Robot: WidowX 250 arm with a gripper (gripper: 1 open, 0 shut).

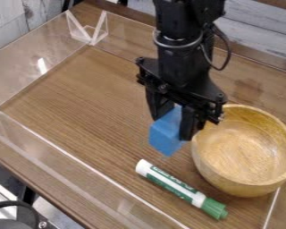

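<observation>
My black gripper (pixel 174 111) hangs over the middle of the wooden surface, shut on a blue object (pixel 166 134) whose upper part is hidden between the fingers. The blue object sits just left of a tan bowl (pixel 241 152) on the right, above a white-and-green tube (pixel 181 190) that lies diagonally near the front.
The wooden surface (pixel 74 116) is mostly clear on the left, bounded by clear plastic edges. A small white stand (pixel 88 29) is at the back left. A dark cable shows at the bottom left corner.
</observation>
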